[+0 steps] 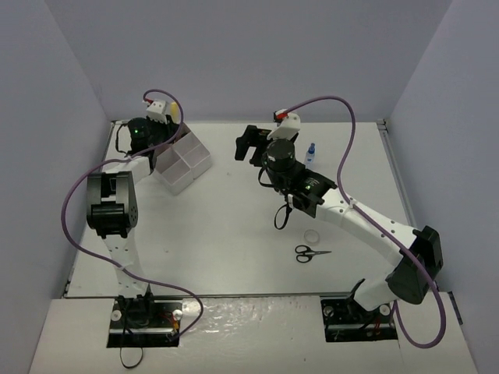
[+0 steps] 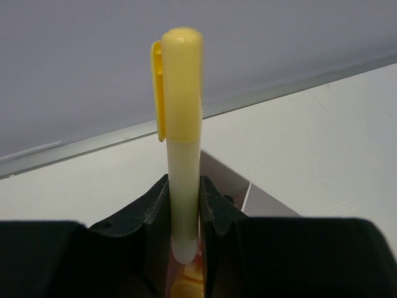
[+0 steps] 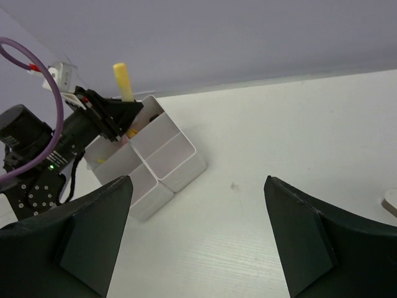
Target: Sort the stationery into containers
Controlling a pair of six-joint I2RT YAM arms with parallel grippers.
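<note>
A yellow-capped pen with a pale barrel stands upright between the fingers of my left gripper, which is shut on it. In the right wrist view the pen rises over the back compartments of the grey divided container. Inside the compartment beneath it lie yellow items, partly hidden by the fingers. My right gripper is open and empty, above the table to the right of the container. Dark-handled scissors, a clear tape roll and a blue-capped bottle lie on the right of the table.
The container's front compartments look empty. A pale object shows at the right edge of the right wrist view. Bare white table fills the middle and front, with grey walls at the back and sides.
</note>
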